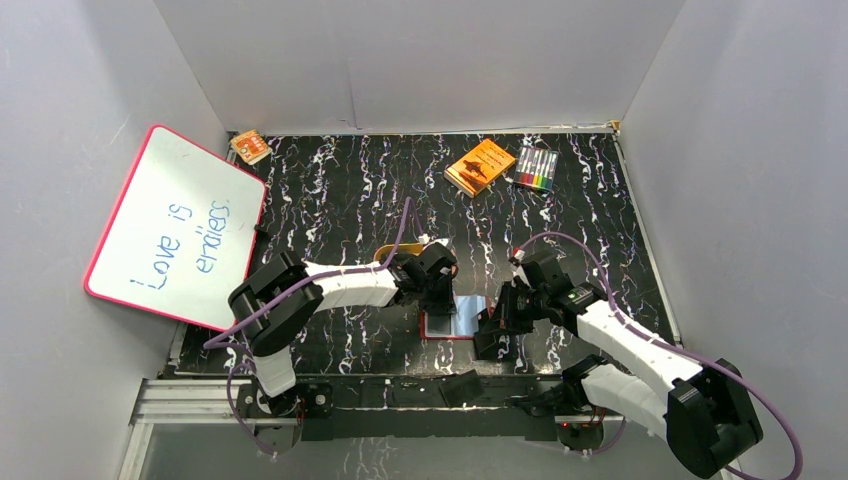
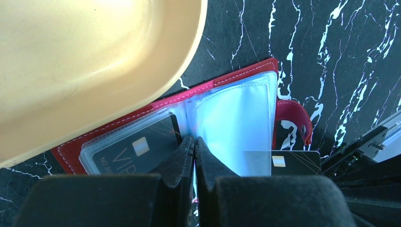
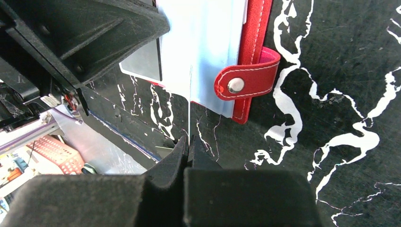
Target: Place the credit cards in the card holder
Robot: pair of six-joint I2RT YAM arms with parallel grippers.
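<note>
The red card holder (image 2: 255, 68) lies open on the table, its clear sleeves (image 2: 231, 118) facing up. A dark VIP card (image 2: 142, 146) sits in the left-hand sleeve. My left gripper is shut, fingertips down at the inner edge of the right-hand sleeve; whether plastic is pinched there is unclear. My right gripper is shut on a thin card (image 3: 189, 111), seen edge-on. In the left wrist view that black chip card (image 2: 298, 163) reaches over the right side of the holder. Whether its end is inside the sleeve, I cannot tell.
A yellow bowl (image 2: 94, 71) stands close against the holder's far side. The holder's snap strap (image 3: 250, 80) sticks out to the right. A dark flat piece (image 1: 461, 388) lies at the front edge. An orange book (image 1: 480, 166) and a marker set (image 1: 536, 168) lie farther back.
</note>
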